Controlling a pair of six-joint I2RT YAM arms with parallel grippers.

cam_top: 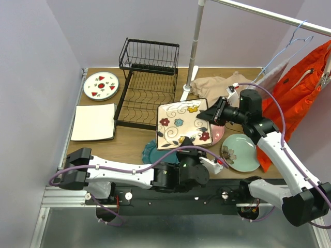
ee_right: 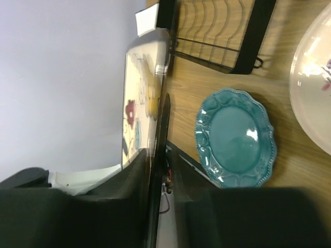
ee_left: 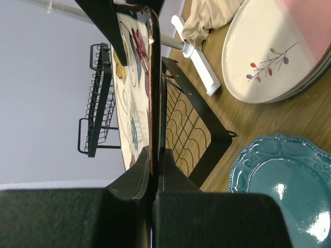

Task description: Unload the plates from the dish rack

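A square cream plate with painted flowers (cam_top: 181,121) is held up, tilted, over the front of the table. My left gripper is shut on its lower edge. At the plate's upper right corner is my right gripper (cam_top: 220,111), its fingers on either side of the dark rim. The right wrist view is blurred there, so whether those fingers press on the plate cannot be told. The black wire dish rack (cam_top: 147,88) stands at the back left, with no plates visible in it.
A round fruit-patterned plate (cam_top: 101,86) and a square white plate (cam_top: 93,122) lie left of the rack. A teal plate (ee_right: 235,137) lies below the held plate; a pink-and-white plate (ee_left: 279,51) and a green plate (cam_top: 240,153) lie to the right. A pole (cam_top: 196,39) rises behind.
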